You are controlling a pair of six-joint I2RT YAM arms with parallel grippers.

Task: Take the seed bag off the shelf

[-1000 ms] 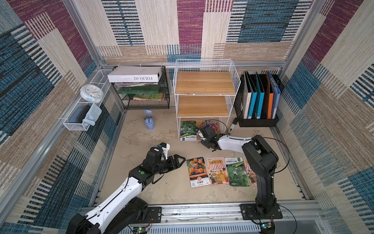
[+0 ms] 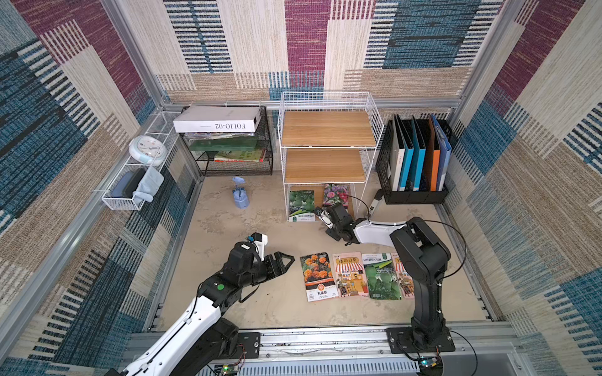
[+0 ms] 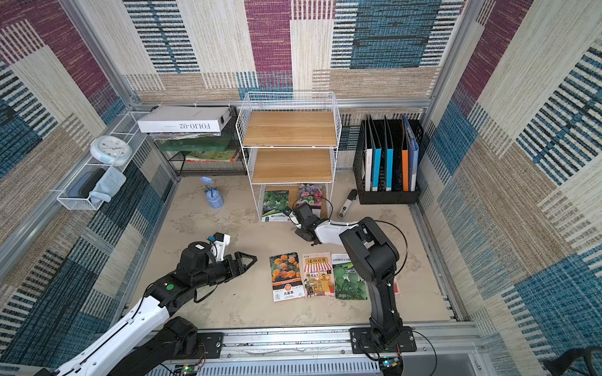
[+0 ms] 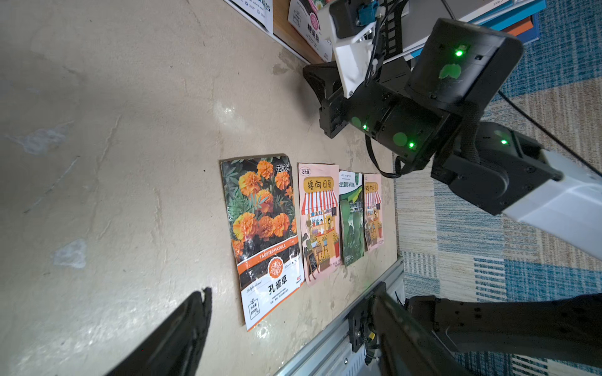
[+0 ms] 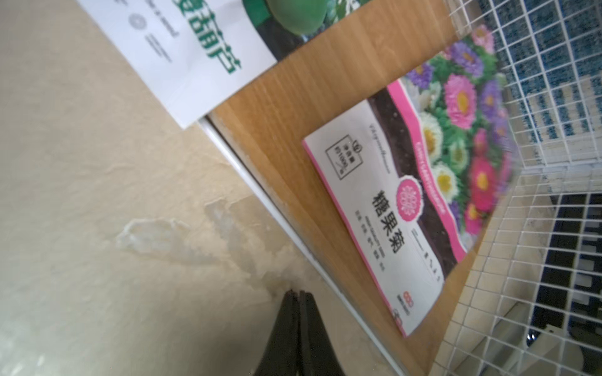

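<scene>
Two seed bags lie on the bottom wooden board of the white wire shelf (image 2: pixel 326 164): a green one (image 2: pixel 301 205) on the left and a pink chrysanthemum one (image 5: pixel 401 206) on the right. My right gripper is shut with nothing seen between its fingers, over the table just in front of the board's edge. My left gripper stands open at the front left, beside an orange marigold bag (image 4: pixel 257 232), which lies in a row with several other seed bags.
A blue object (image 2: pixel 240 197) stands left of the shelf. A black file holder (image 2: pixel 415 197) with binders stands to the right, a mesh rack (image 2: pixel 238 168) to the back left. The table's left part is mostly clear.
The white shelf sits slightly farther back than about a second ago. My right gripper has shifted slightly toward the front, and my left one slightly left.
</scene>
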